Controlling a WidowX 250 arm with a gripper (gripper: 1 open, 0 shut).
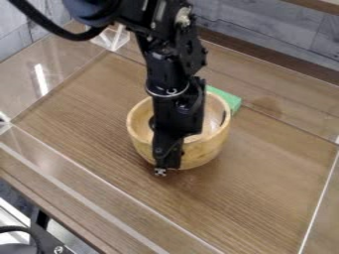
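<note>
A wooden bowl (pixel 203 149) sits in the middle of the table. My black gripper (pixel 169 161) is over the bowl's near-left side, its lower finger tip hanging down at the rim. Whether it is closed on the rim is hard to make out, as the gripper hides that part of the bowl.
A green object (pixel 225 99) lies behind the bowl on the right. The wooden table (pixel 252 208) is clear in front and to the right. A clear plastic item (pixel 113 35) is at the back left, near the table's far edge.
</note>
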